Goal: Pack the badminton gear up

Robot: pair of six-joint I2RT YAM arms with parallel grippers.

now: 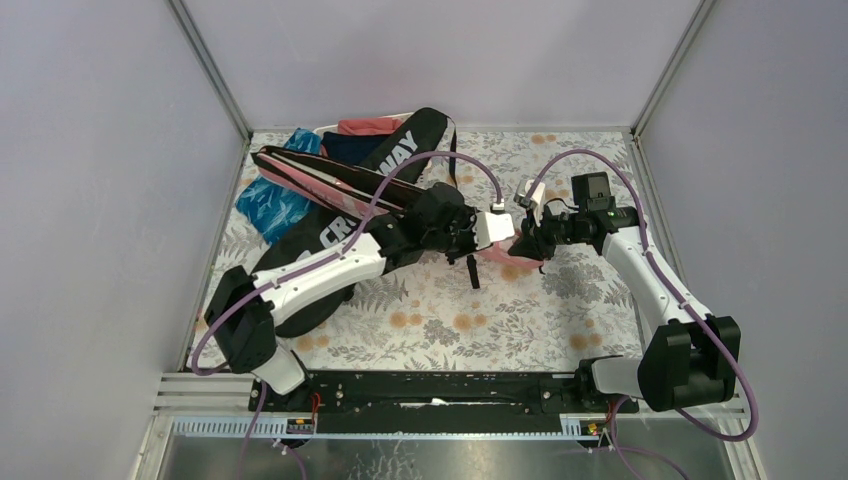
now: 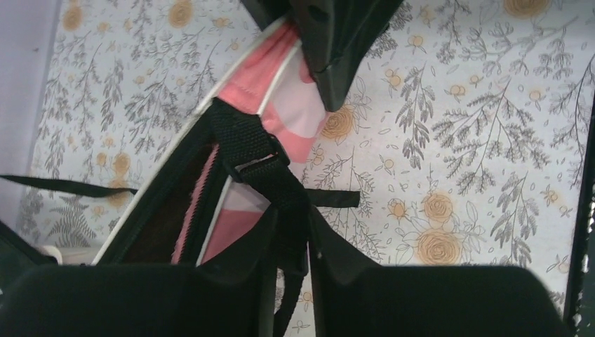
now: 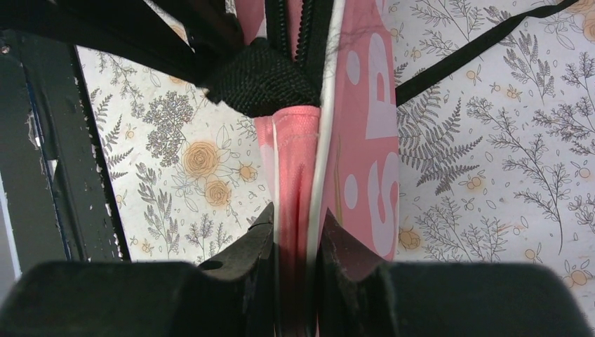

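Note:
The long pink-and-black racket bag (image 1: 310,178) runs diagonally from the back left to the middle of the table. My right gripper is shut on the bag's pink, white-piped end. My left gripper is at a black buckled strap (image 2: 249,147) near that end, its fingers close round the strap; their exact gap is hard to tell. In the top view both grippers meet just right of the table's centre, with part of the bag hidden beneath them.
A long black bag lies at the left, under the pink one, with a blue patterned bag (image 1: 262,208) and folded pink (image 1: 367,126) and navy cloths at the back. The table's front and right are mostly clear.

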